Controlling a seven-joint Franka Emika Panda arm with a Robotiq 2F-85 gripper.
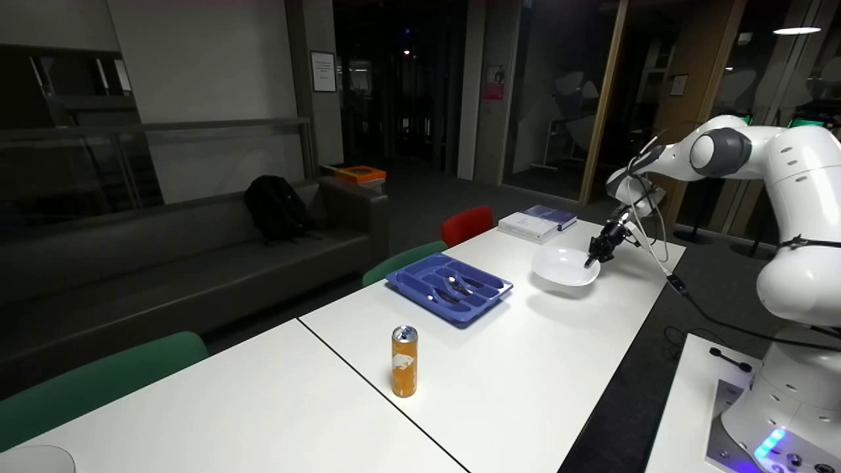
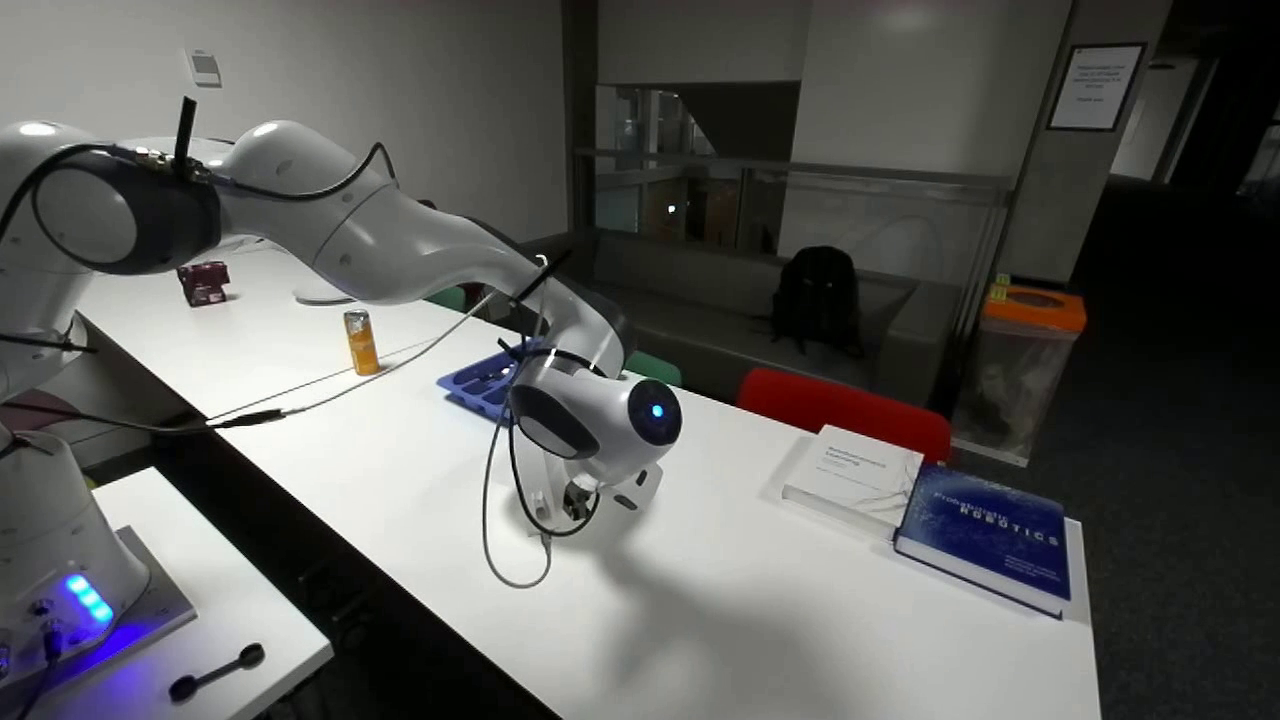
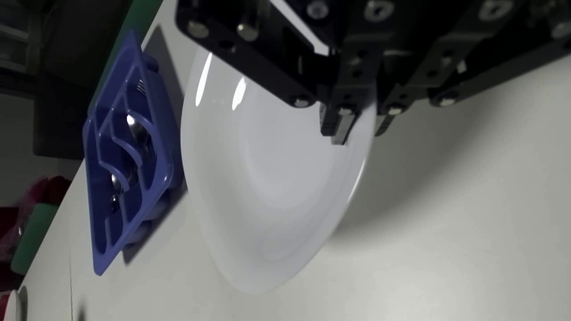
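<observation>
A white plate hangs a little above the white table, tilted, with its shadow beneath it. My gripper is shut on its rim at the side nearest the arm. In the wrist view the plate fills the middle, and the gripper has one finger inside the plate and the other outside the rim. From exterior view 2 the plate is mostly hidden behind the arm's wrist.
A blue cutlery tray with several utensils lies beside the plate. An orange can stands nearer the table seam. At the far end lie a white book and a blue book. The table's front stretch is clear.
</observation>
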